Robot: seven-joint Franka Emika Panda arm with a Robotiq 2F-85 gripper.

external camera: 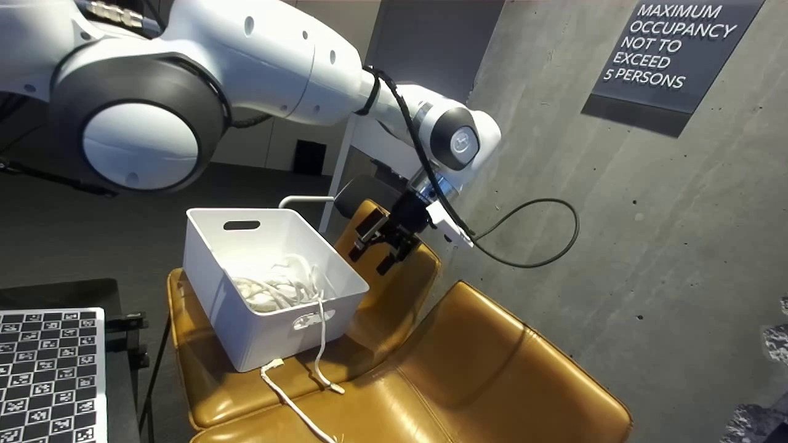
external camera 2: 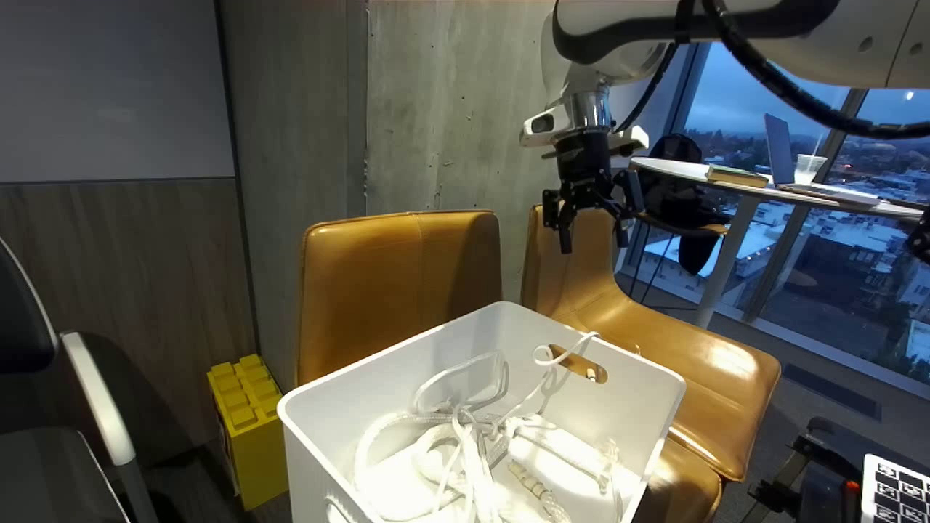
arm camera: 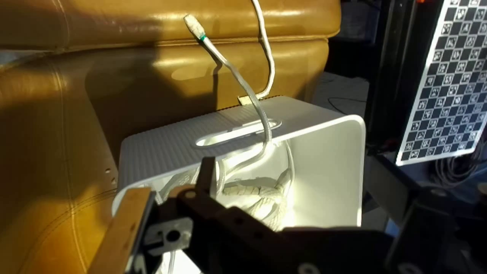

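Observation:
A white bin (external camera: 221, 295) stands on a tan leather chair, with several white ropes (external camera 2: 471, 453) heaped inside it. One rope end (arm camera: 246, 89) hangs over the bin's rim, past its handle slot, down to the seat. A separate-looking white rope (external camera: 295, 406) lies on the seats beside the bin; whether it joins the others is hidden. My gripper (external camera: 370, 255) is open and empty, above and beside the bin near the chair back. In exterior view 2 the gripper (external camera 2: 593, 240) hangs apart from the bin, fingers pointing down.
A second tan chair (external camera: 510, 354) adjoins the bin's chair. A concrete wall (external camera: 591, 310) rises behind them. The checkered board (external camera: 48, 376) lies at the left. A yellow block-shaped box (external camera 2: 253, 436) stands on the floor, and a table with a laptop (external camera 2: 780, 148) is farther back.

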